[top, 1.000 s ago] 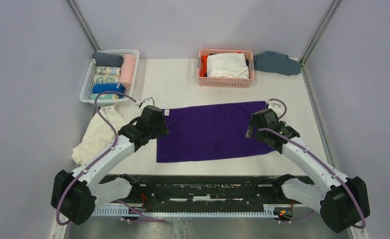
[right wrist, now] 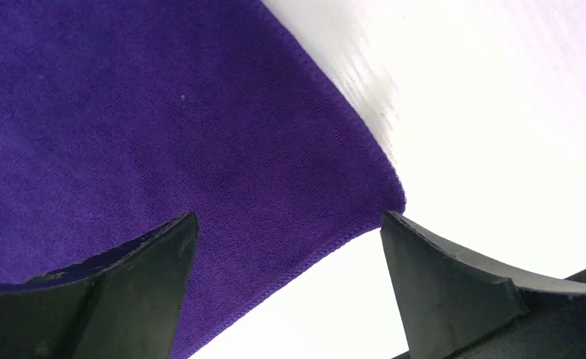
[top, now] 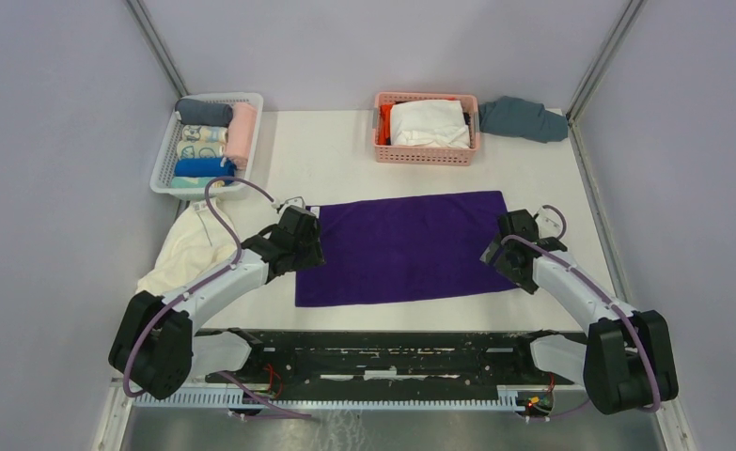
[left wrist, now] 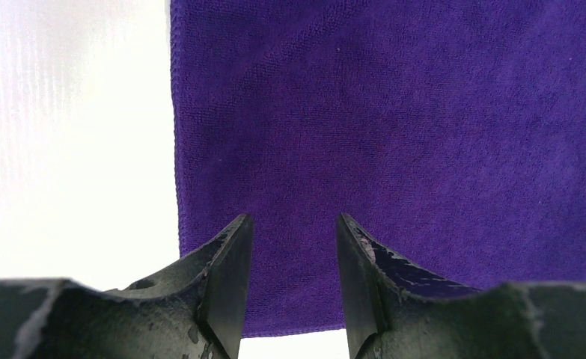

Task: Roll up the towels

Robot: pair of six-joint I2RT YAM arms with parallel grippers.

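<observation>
A purple towel (top: 401, 249) lies spread flat on the white table (top: 326, 150). My left gripper (top: 309, 252) hovers over its left end; in the left wrist view its fingertips (left wrist: 241, 228) stand part-way apart over the fabric (left wrist: 394, 134), with nothing between them. My right gripper (top: 505, 263) is over the towel's right end, open, its fingers (right wrist: 424, 277) either side of the front right corner (right wrist: 372, 202) in the right wrist view.
A white basket (top: 163, 164) of rolled towels is back left. A pink basket (top: 425, 158) of folded cloths is at the back, a teal cloth (top: 524, 120) beside it. A cream cloth (top: 180, 258) lies at the left edge.
My right gripper has moved right toward the towel's right edge. My left gripper has shifted slightly right over the towel's left end.
</observation>
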